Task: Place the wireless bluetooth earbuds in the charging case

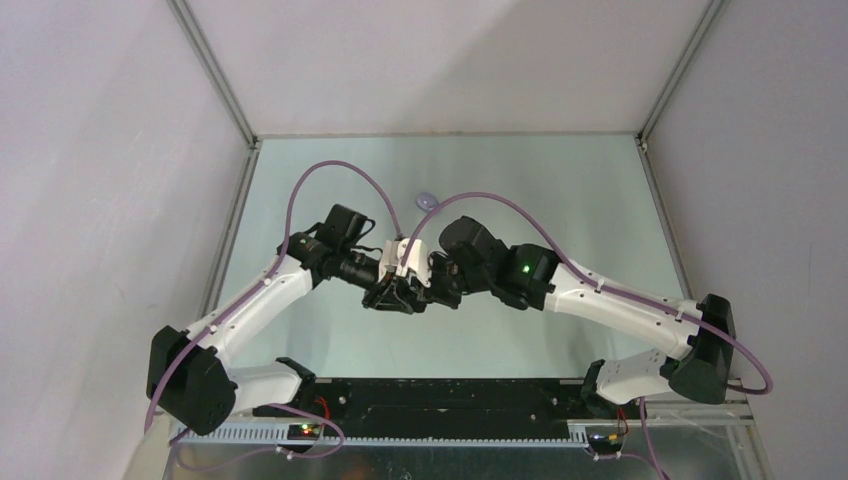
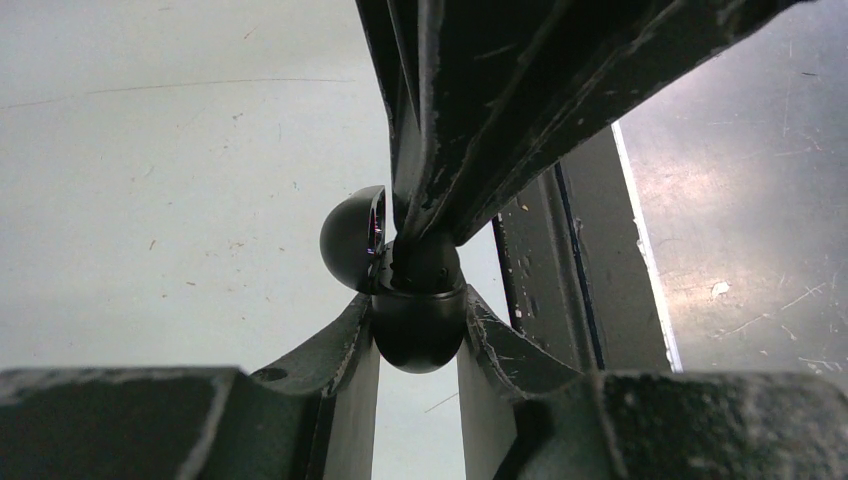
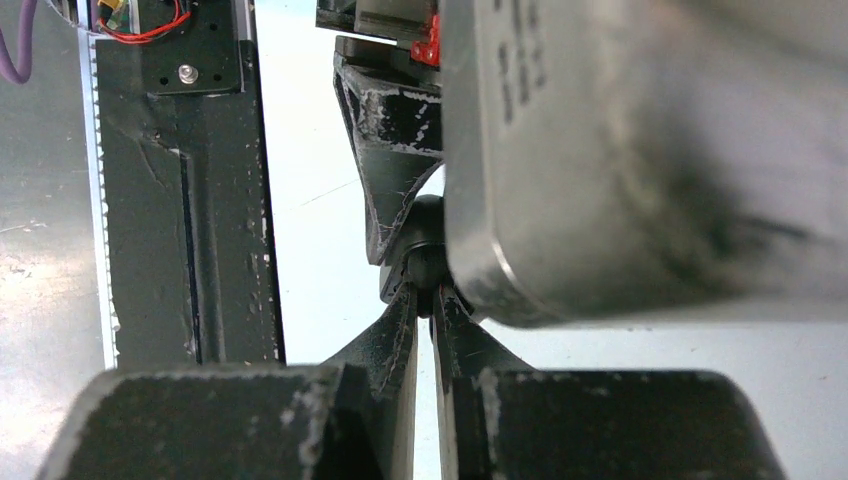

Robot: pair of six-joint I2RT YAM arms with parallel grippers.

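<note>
In the left wrist view my left gripper is shut on the black charging case (image 2: 418, 330), whose rounded lid (image 2: 348, 240) stands tilted open. The other gripper's black fingers reach down into the case top from above. In the right wrist view my right gripper is shut on a small black earbud (image 3: 426, 262), held against the case, partly hidden behind the other gripper's body. Whether the earbud is seated cannot be told. In the top view both grippers meet near the middle of the board.
A small lilac object (image 1: 427, 201) lies behind the grippers on the pale board (image 1: 450, 350). The board is otherwise clear around the arms. A black strip (image 1: 450, 405) runs along its front edge, and walls enclose the other sides.
</note>
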